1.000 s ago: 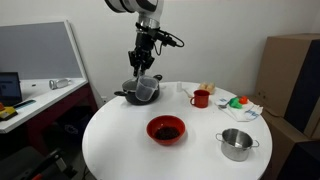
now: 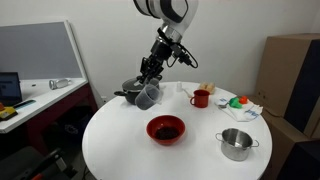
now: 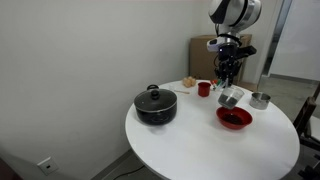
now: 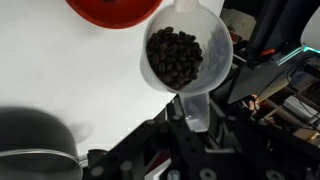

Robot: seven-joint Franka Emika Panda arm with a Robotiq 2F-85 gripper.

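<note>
A translucent cup [image 2: 148, 97] hangs tilted above the white table, with my gripper [image 2: 148, 81] shut on it. Dark beans [image 4: 174, 57] fill part of this cup in the wrist view. The red bowl [image 2: 166, 129] stands on the table, nearer to exterior view 1's camera than the cup, and holds some dark beans of its own. From exterior view 2, the cup [image 3: 231, 97] appears over the far side of the red bowl [image 3: 234, 119]. Part of the bowl [image 4: 114, 8] shows at the top of the wrist view. The exact finger contact is hard to make out.
A black lidded pot [image 3: 155, 104] stands at one side of the table. A steel pot [image 2: 236, 146], a red mug [image 2: 200, 99] and colourful small items [image 2: 238, 102] occupy other parts. Bare white tabletop [image 2: 120, 150] lies around the bowl.
In exterior view 1, the arm has shifted rightward and the cup has come slightly lower, with its tilt altered. The bowl and the other tabletop things have stayed put.
</note>
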